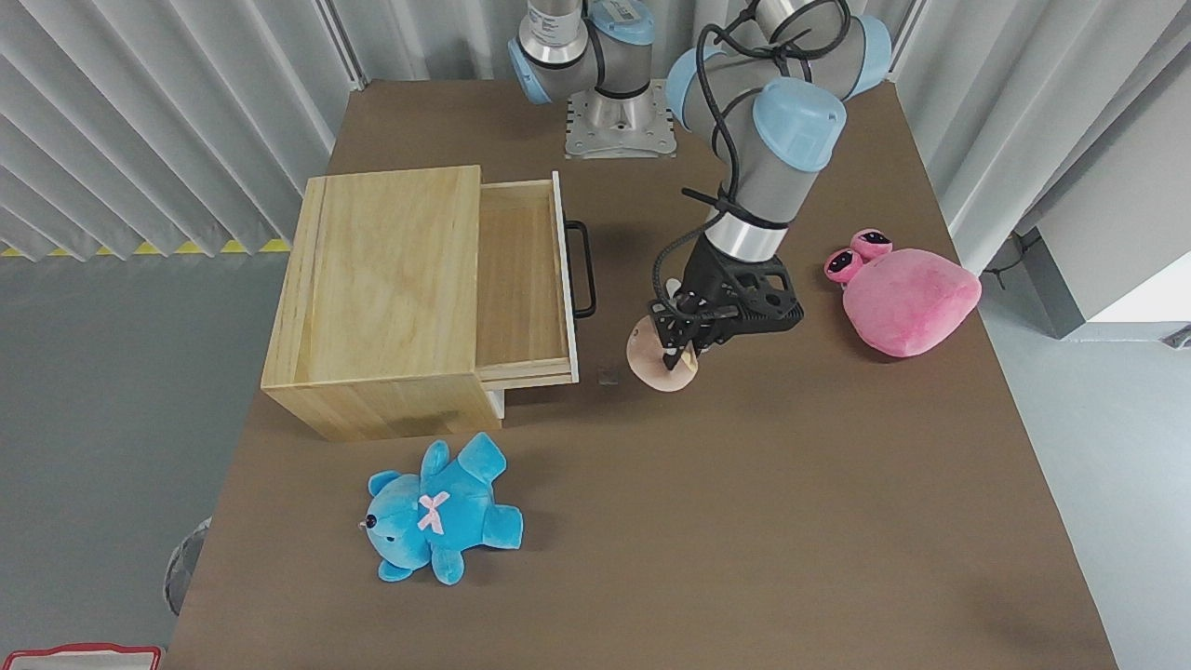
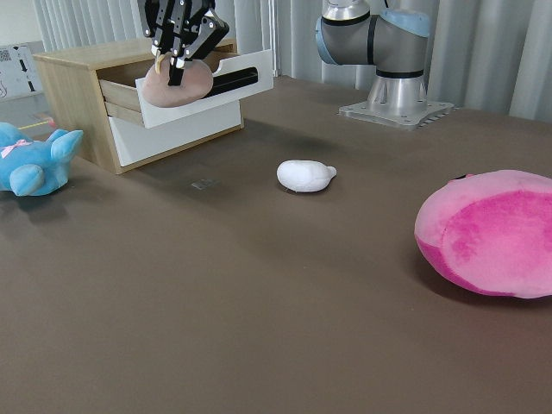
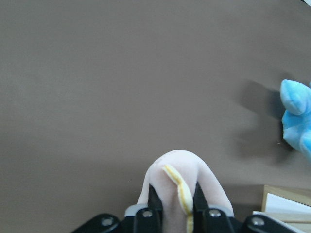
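My gripper is shut on a peach-coloured plush toy, which hangs raised beside the open drawer of a wooden cabinet. In the left view the toy appears in front of the drawer front. In the wrist view its soft body, with a yellow-striped strip, sits between my fingers. A small white plush lies on the table, mostly hidden by my arm in the front view.
A blue bear lies below the cabinet. A pink plush sits on the right. The base of my own arm stands at the back. The table's front right is clear.
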